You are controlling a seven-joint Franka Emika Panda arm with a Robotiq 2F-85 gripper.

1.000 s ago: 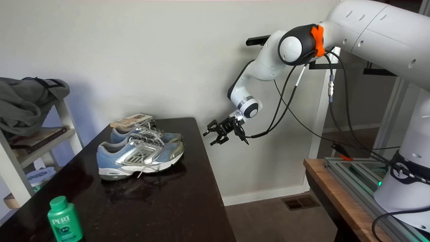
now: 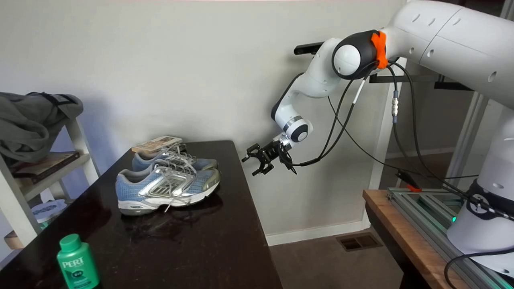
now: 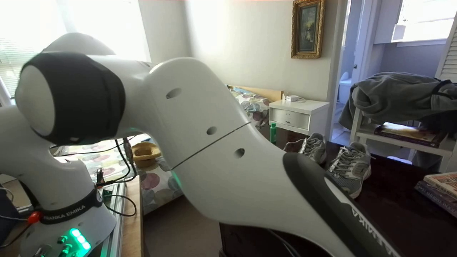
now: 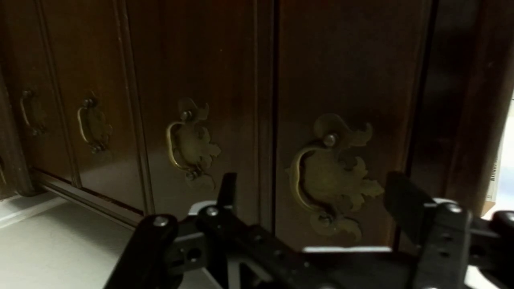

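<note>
In the wrist view, the dark wooden dresser front appears sideways, with several brass pull handles in a row. The nearest brass handle (image 4: 299, 180) lies between the spread fingers of my gripper as seen in that view. One black finger (image 4: 227, 192) is left of it and the other is to its right. Nothing is clasped, and whether the fingertips reach the handle's depth is hard to tell. In exterior view 1, the gripper (image 2: 251, 165) hangs beside the dresser top (image 2: 202, 241), just off its right edge. The drawer fronts are hidden there.
On the dresser top are blue-grey sneakers (image 2: 168, 188), a book (image 2: 156, 144) at the back and a green bottle (image 2: 78, 265) at the front. The wall stands behind the arm. Open floor (image 2: 332, 267) separates the dresser from the robot's wooden bench (image 2: 385, 212).
In exterior view 1, my gripper sits very slightly lower than a second ago. The objects on the dresser have not moved.
</note>
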